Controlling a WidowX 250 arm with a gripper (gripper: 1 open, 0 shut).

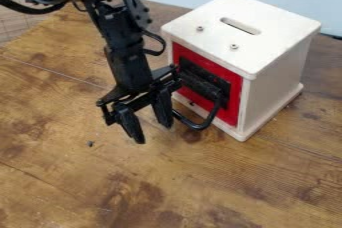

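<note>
My black gripper point(150, 123) hangs open over the wooden table, just left of a white wooden box point(254, 42) with a red front panel point(230, 117). Set in that panel is a dark black insert point(203, 77), with a black loop handle point(201, 124) sticking out low at the front, close to the right finger. Nothing shows between my fingers.
The wooden table point(120, 187) is clear in the foreground and to the left. A white wall stands behind the box, and some dark cables lie at the upper left.
</note>
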